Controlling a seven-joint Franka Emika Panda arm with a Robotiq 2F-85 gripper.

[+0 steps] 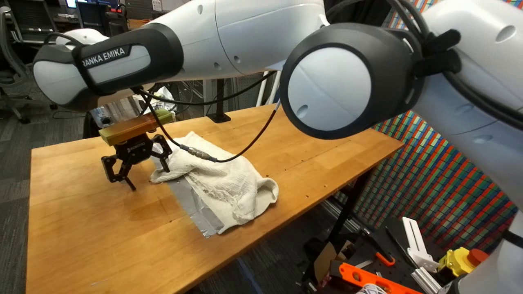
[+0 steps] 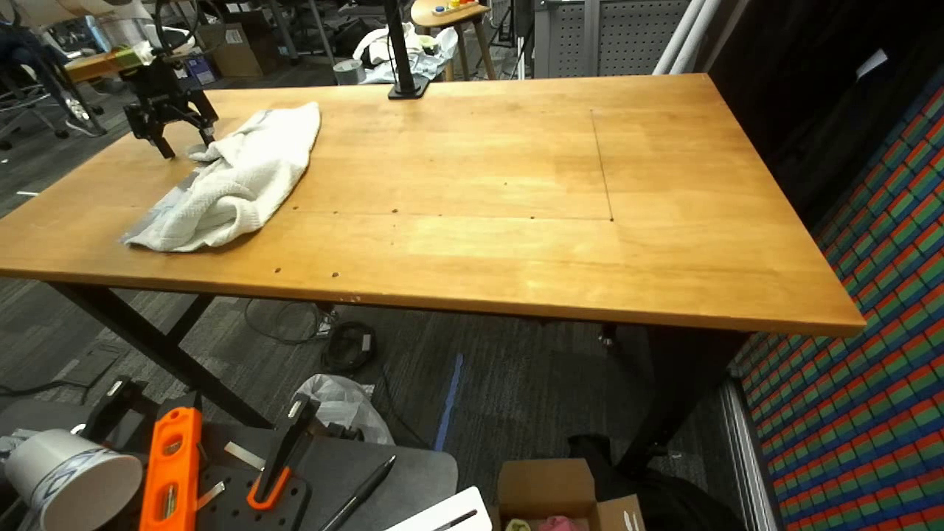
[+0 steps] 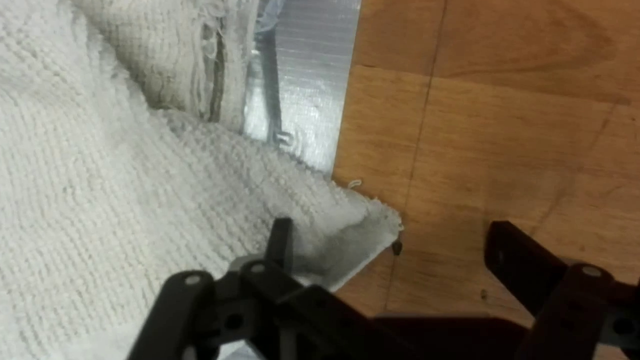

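Observation:
A white towel point(image 1: 223, 183) lies rumpled on the wooden table, partly covering a strip of silver tape point(image 1: 193, 203). At the towel's far left corner my gripper point(image 1: 149, 179) is spread open, nothing held. In the wrist view one finger point(image 3: 280, 243) is over the towel point(image 3: 120, 180) and the other finger point(image 3: 516, 258) is over bare wood, with the towel's pointed corner between them. The second exterior view shows the gripper point(image 2: 190, 150) beside the towel's point(image 2: 252, 181) far left end. Whether a fingertip touches the cloth, I cannot tell.
The wooden table point(image 2: 495, 168) is bare to the right of the towel. A black post point(image 1: 220, 100) stands at its back edge. The arm's black cable point(image 1: 250, 144) hangs in a loop above the towel. Tools, including an orange level point(image 2: 171, 469), lie on a separate stand.

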